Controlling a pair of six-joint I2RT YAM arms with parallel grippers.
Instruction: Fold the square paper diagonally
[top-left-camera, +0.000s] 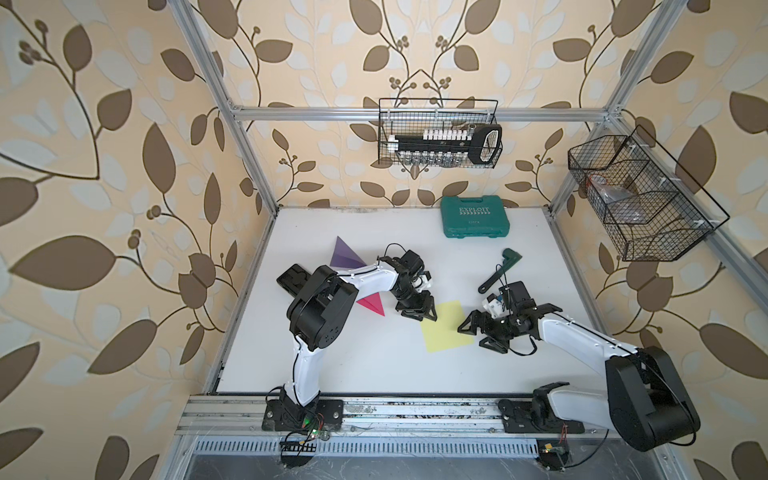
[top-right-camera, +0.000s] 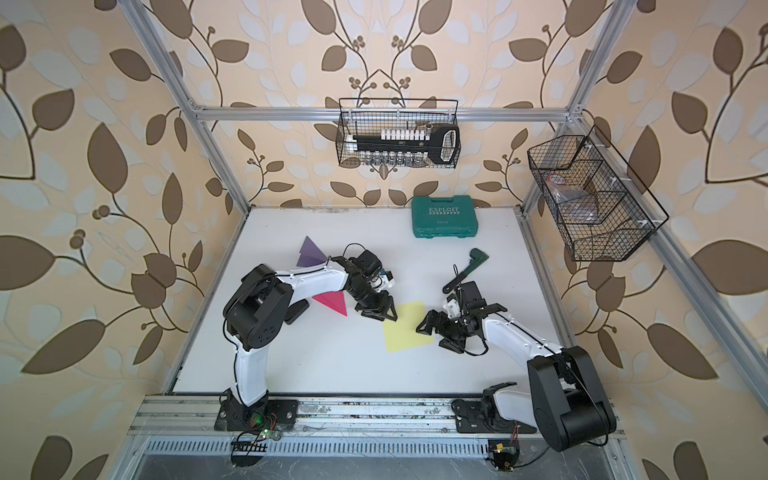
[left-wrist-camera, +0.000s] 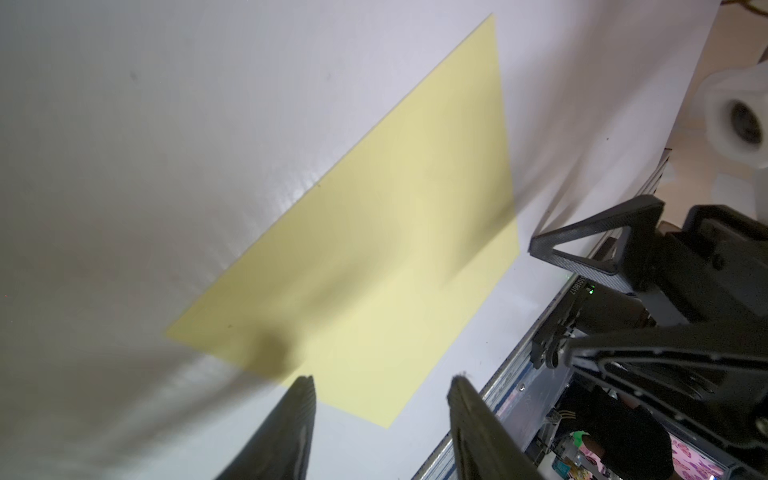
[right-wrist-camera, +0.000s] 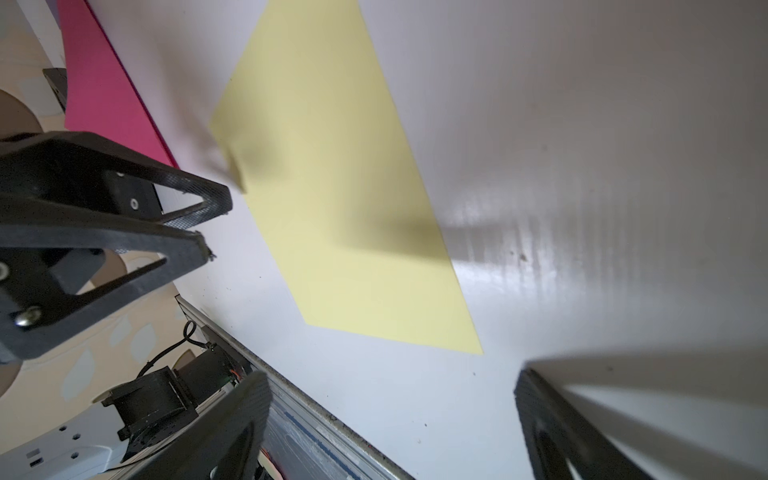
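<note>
A flat yellow square paper (top-left-camera: 442, 333) lies unfolded on the white table (top-left-camera: 384, 368); it shows whole in the left wrist view (right-wrist-camera: 344, 240). My left gripper is open at the paper's left side, low over it, its fingertips at the edge in its wrist view. At the paper's right side my right gripper also stands open, low over the table, with nothing between its fingers.
Pink paper (top-left-camera: 372, 304) and purple paper (top-left-camera: 344, 254) lie at the left, partly behind the left arm, near a dark object (top-left-camera: 292, 278). A green case (top-left-camera: 474, 216) sits at the back, a dark green tool (top-left-camera: 496, 273) at right. The front table is clear.
</note>
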